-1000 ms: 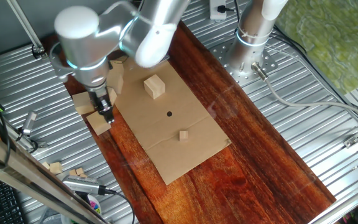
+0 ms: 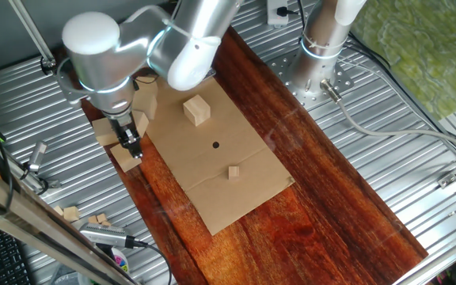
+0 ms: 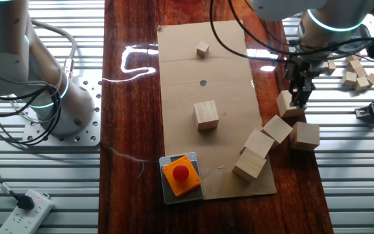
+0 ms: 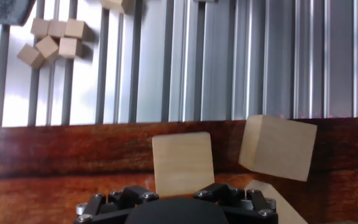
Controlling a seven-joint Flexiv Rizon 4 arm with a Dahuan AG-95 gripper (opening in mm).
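My gripper (image 2: 135, 149) points down at the left edge of the wooden board, over a pale wooden block (image 2: 124, 159). In the wrist view the two fingers (image 4: 135, 195) stand apart, and that same block (image 4: 183, 163) lies just beyond the gap between them. Exterior view 2 has the gripper (image 3: 300, 97) overlapping the block (image 3: 287, 106); whether they touch cannot be told. Another large block (image 3: 304, 136) rests beside it, and several more, including a block (image 3: 277, 129), cluster close by.
A cardboard sheet (image 2: 204, 182) covers mid-board, carrying one large block (image 2: 197, 111) and one small cube (image 2: 233, 172). A red button on an orange box (image 3: 181, 174) sits at a sheet corner. Several small cubes (image 4: 70, 47) lie on the slatted metal table. The board's near right is clear.
Over the last second my gripper and arm have shifted slightly left and a little lower in exterior view 1. The blocks show no visible movement.
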